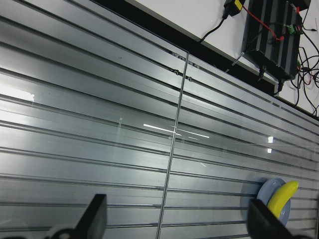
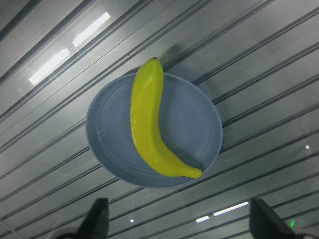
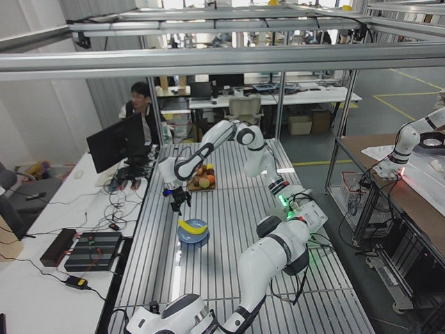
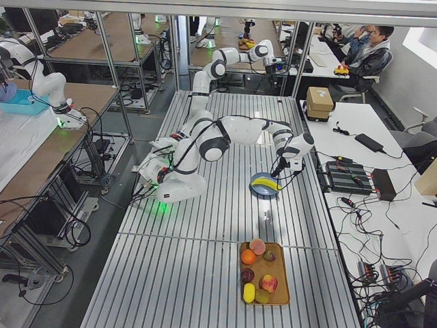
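A yellow banana [image 2: 147, 124] lies on a blue plate [image 2: 109, 144] on the slatted metal table [image 4: 177, 273]. Above it hangs my right gripper [image 3: 179, 203], its fingertips parted and empty at the bottom of the right wrist view, clear of the banana. My left gripper is farther along the table, over bare slats, also parted with nothing between; its wrist view shows the plate at lower right.
A brown tray [image 4: 283, 294] of mixed fruit stands at the other end of the table from my left gripper. Desks with cables and black boxes [image 3: 90, 250] line one side. Bare slats surround the plate.
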